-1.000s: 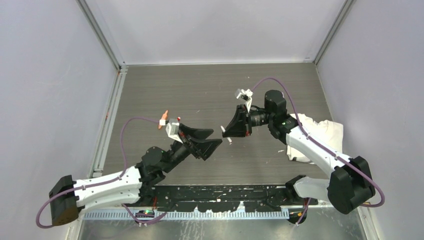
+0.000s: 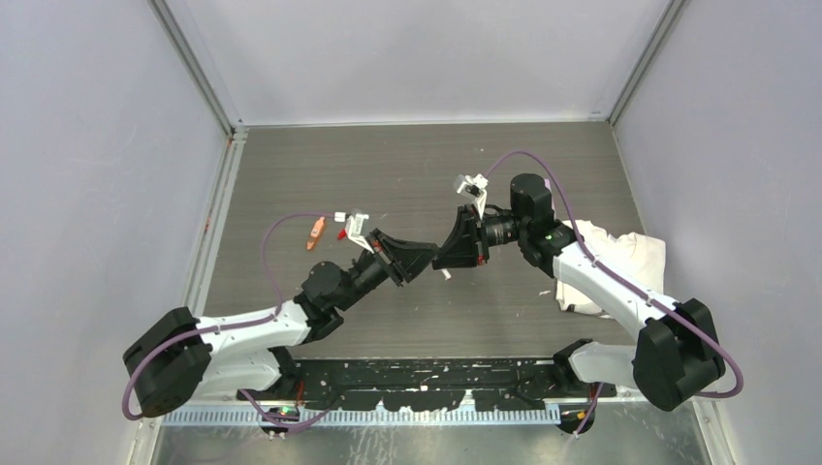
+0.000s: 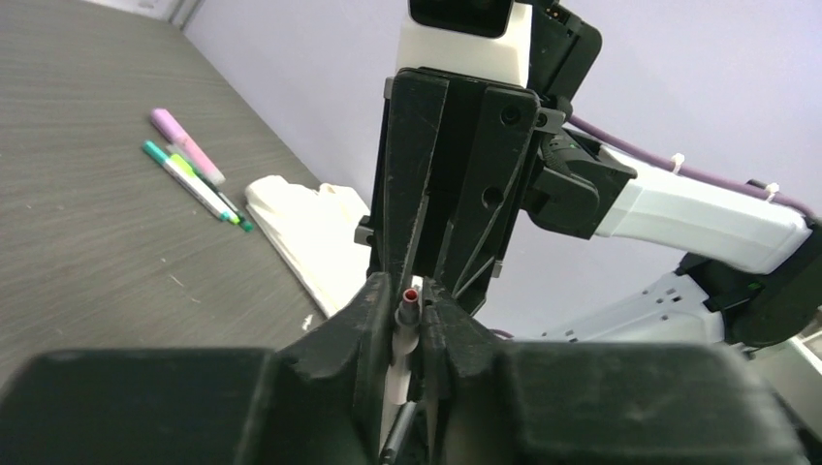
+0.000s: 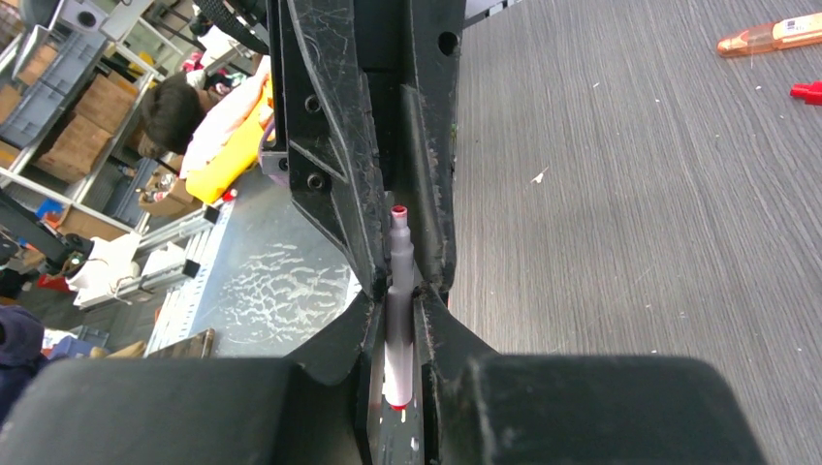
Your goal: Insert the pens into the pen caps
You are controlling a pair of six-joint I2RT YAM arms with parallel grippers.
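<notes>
A slim white pen (image 3: 399,373) with a stepped, red-ringed end is held at a slant at mid-table. My right gripper is shut on it, and the pen (image 4: 399,339) stands out between the pads. My left gripper (image 2: 419,260) has come up against the right one, its fingers on either side of the same pen; whether they grip it I cannot tell. In the top view only the pen's lower end (image 2: 446,274) shows under the right gripper (image 2: 456,254). A red cap (image 4: 809,93) lies on the table.
An orange pen-like item (image 2: 316,232) lies left, near the red cap. Several markers, including a pink one (image 3: 186,145) and a teal one (image 3: 189,179), lie at the right by a white cloth (image 2: 620,260). The far middle of the table is clear.
My left gripper was wide open and apart from the pen; it has moved right, back and downward to the right gripper, its fingers drawing together around the pen. The right arm has held still.
</notes>
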